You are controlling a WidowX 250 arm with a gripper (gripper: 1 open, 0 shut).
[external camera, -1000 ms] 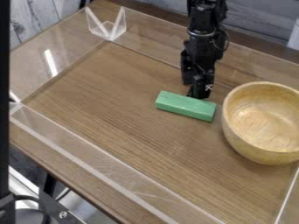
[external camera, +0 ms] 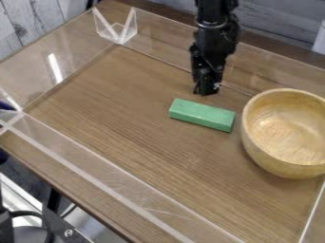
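The black gripper hangs over the wooden table in the upper middle of the camera view, behind a green block that lies on the table. A wide wooden bowl stands to the right of the block. The gripper is above and apart from the block; whether its fingers are open or shut is too small and dark to tell.
Clear plastic pieces are at the back left. Clear strips run along the table's edges. The left and front of the tabletop are bare.
The gripper has drawn back and up, away from the green block. The block and the bowl have not visibly moved.
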